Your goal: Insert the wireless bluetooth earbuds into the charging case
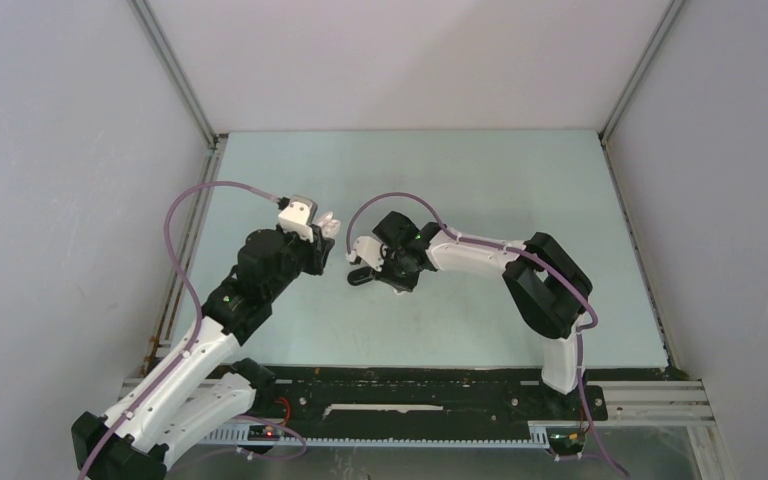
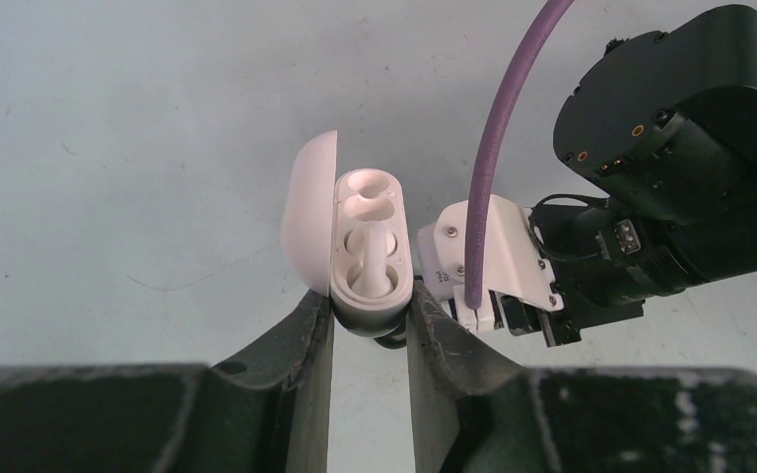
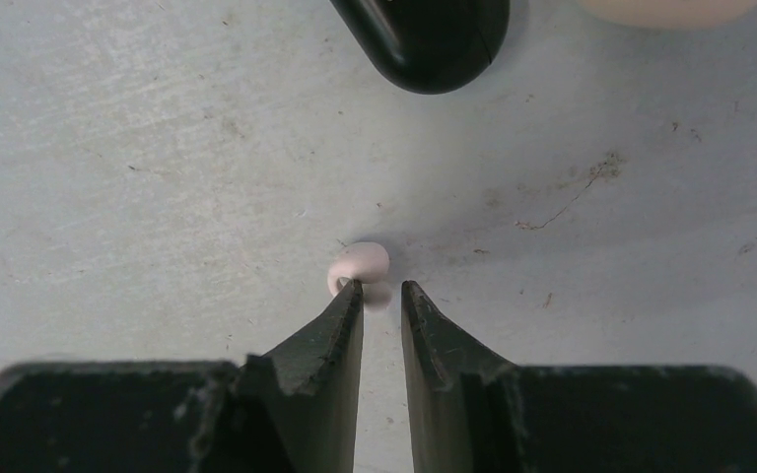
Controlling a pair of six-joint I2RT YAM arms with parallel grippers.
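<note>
My left gripper is shut on the white charging case (image 2: 364, 312), held upright with its lid open; a white stem shows in one of its slots. In the right wrist view, a small white earbud (image 3: 361, 258) lies on the table just at my right gripper, whose fingers stand a little apart. The left fingertip partly covers the earbud, and whether it touches cannot be told. In the top view, the right arm (image 1: 465, 258) reaches low over the table's middle, right of the raised left gripper.
A black rounded object (image 3: 424, 49) lies beside the earbud, seen also in the top view (image 1: 358, 276). A pale object (image 3: 665, 10) shows at the upper edge of the right wrist view. The rest of the table (image 1: 410, 170) is clear.
</note>
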